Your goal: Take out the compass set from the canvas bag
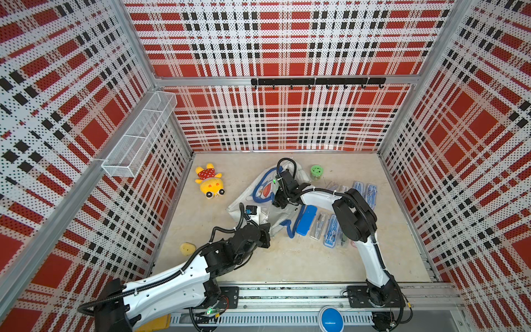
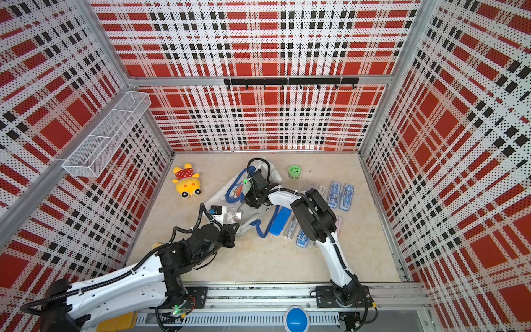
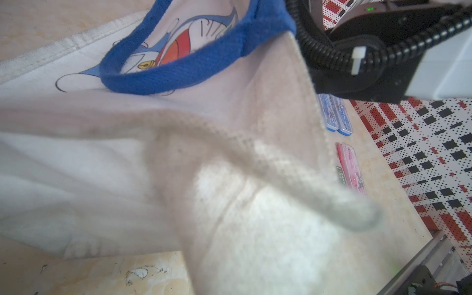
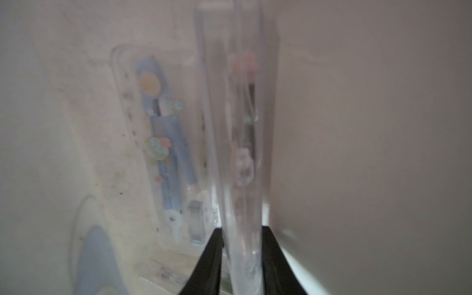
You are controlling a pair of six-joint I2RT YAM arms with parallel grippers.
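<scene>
The white canvas bag [image 1: 242,204] with blue straps and a cartoon print lies on the table. My left gripper [image 1: 260,227] is at its front edge; in the left wrist view cloth fills the frame, and its fingers are hidden. My right gripper [image 1: 278,199] is down at the bag. In the right wrist view its fingers straddle a narrow clear plastic case [image 4: 236,127], seen edge-on and blurred. Beside that lies a flat clear compass set [image 4: 164,147] with blue compasses. Whether the fingers press on the case is unclear.
A blue case [image 1: 306,220], several cased sets [image 1: 331,231] and a green round object [image 1: 316,171] lie right of and behind the bag. A yellow plush toy [image 1: 211,187] sits at the left. The front of the table is mostly clear.
</scene>
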